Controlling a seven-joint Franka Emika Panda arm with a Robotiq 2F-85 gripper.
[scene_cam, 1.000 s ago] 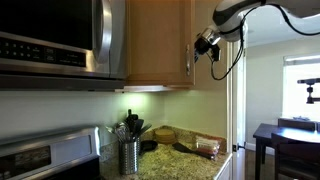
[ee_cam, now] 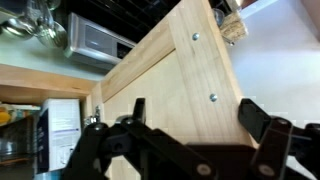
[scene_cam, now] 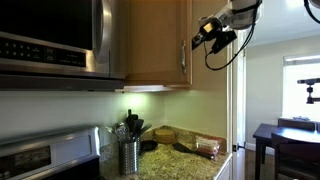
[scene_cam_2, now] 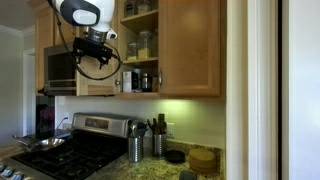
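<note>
A wooden cabinet door with a metal handle hangs open; in the second exterior view jars show on the exposed shelves. My gripper is beside the door's free edge, above the handle. In the wrist view the gripper is open, its dark fingers both on the inner side of the door panel near its edge. Whether either finger touches the wood, I cannot tell.
Below are the stove and a counter holding a utensil crock. A microwave adjoins the cabinet. On the cabinet's shelf a white box appears in the wrist view.
My gripper has moved slightly up in the first exterior view. The door's free edge and handle have shifted a little to the left.
</note>
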